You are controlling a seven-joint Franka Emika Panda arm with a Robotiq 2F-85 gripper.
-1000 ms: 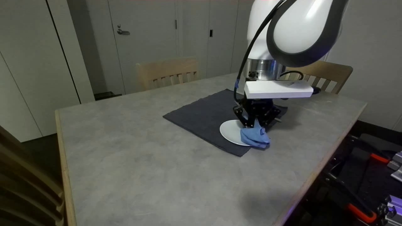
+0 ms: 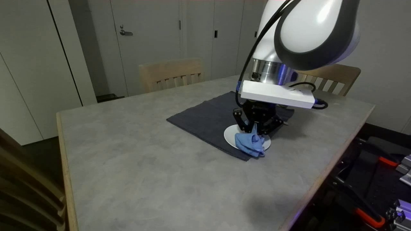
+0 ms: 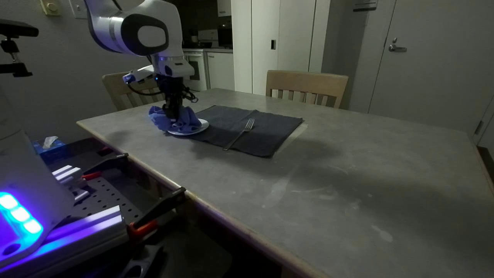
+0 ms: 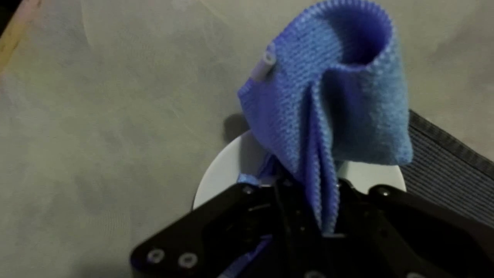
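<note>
A crumpled blue cloth (image 2: 250,144) is pinched in my gripper, whose fingers are closed around its gathered fold. The cloth rises in a loop ahead of the fingers in the wrist view. Beneath it lies a white plate (image 2: 230,135), partly covered by the cloth and the fingers. In the second exterior view, folds of the cloth (image 3: 187,121) spread over the plate (image 3: 203,126) and past its outer side. How firmly the cloth presses on the plate cannot be told.
Under the plate is a dark grey placemat (image 2: 204,119); a fork (image 3: 239,133) rests on it. Much of the grey table (image 2: 154,173) is bare. Wooden chairs (image 2: 171,73) stand around it, and clamps (image 3: 159,204) grip the robot-side edge.
The gripper and cloth have shifted left and slightly toward the front in exterior view 1, from the plate's right side to nearer its middle. The hand has tilted; the plate looks nearly unmoved.
</note>
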